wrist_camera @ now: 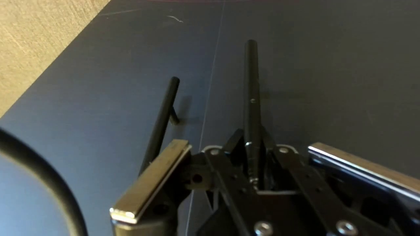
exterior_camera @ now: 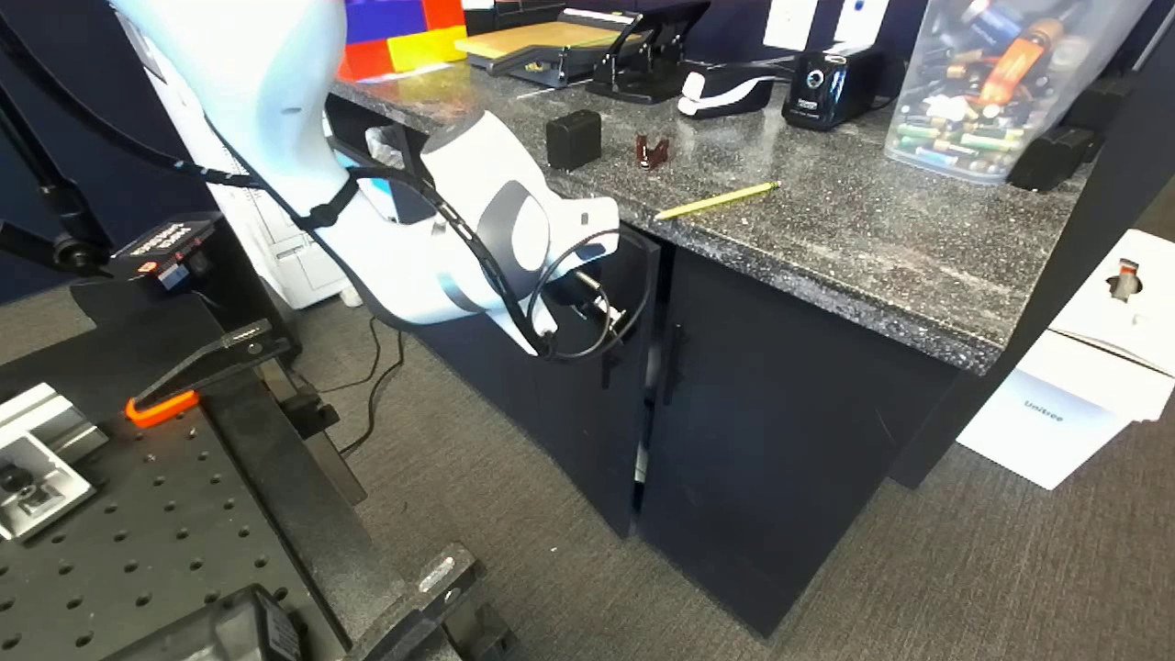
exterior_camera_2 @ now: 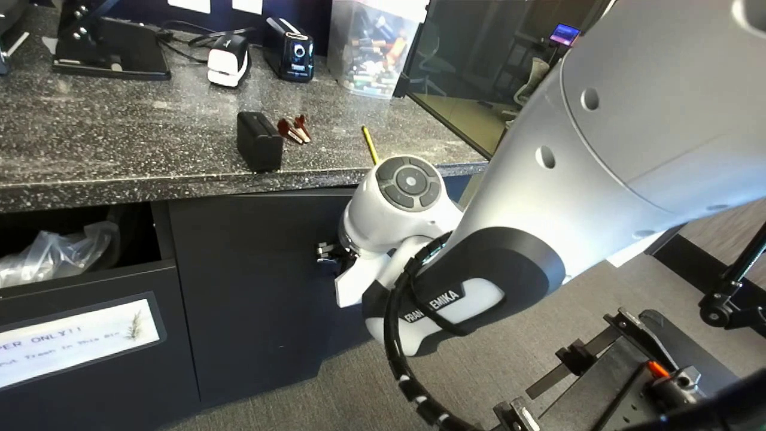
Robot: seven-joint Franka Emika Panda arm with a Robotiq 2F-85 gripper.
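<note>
My gripper (exterior_camera: 619,319) is at the upper front of the black cabinet under the counter. In the wrist view the gripper is shut on a dark vertical bar handle (wrist_camera: 252,78), which runs between its fingers. That handle belongs to the left cabinet door (exterior_camera: 578,441), which stands slightly ajar, with a narrow gap along its edge. The right cabinet door (exterior_camera: 788,441) looks closed, and its own handle (wrist_camera: 159,122) is beside the gripper, not held. From the other side, the arm's wrist hides most of the gripper (exterior_camera_2: 327,252).
Above is the speckled counter (exterior_camera: 881,242), with a pencil (exterior_camera: 718,200), a black block (exterior_camera: 574,140) and a dark red staple remover (exterior_camera: 651,152) near its edge. A perforated workbench (exterior_camera: 143,529) is at the near left. Carpet in front of the doors is clear.
</note>
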